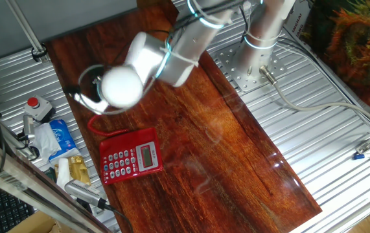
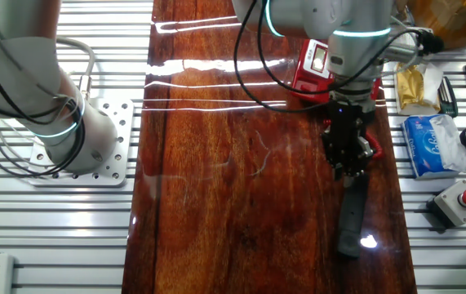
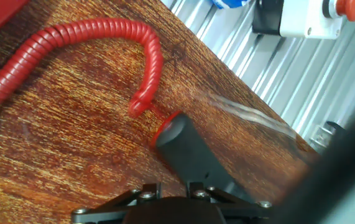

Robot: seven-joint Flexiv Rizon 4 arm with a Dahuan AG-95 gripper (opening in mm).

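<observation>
A red desk telephone (image 1: 121,169) with grey keys and a small display lies on the wooden table. Its black handset (image 2: 352,220) rests off the base, flat on the wood near the table's edge. In the wrist view, a red coiled cord (image 3: 96,28) curls to the red-trimmed end of the handset (image 3: 193,149). My gripper shows at the bottom of that view with a gap between its fingers, over the handset's lower part. From the other side, my gripper (image 2: 348,171) points down just above the handset's far end. The exact height between them is unclear.
Beside the table, on the slatted metal surface, are a red-buttoned switch box (image 2: 459,202), a blue tissue pack (image 2: 433,145) and a gold packet (image 2: 416,88). The middle of the wooden table (image 1: 204,149) is bare.
</observation>
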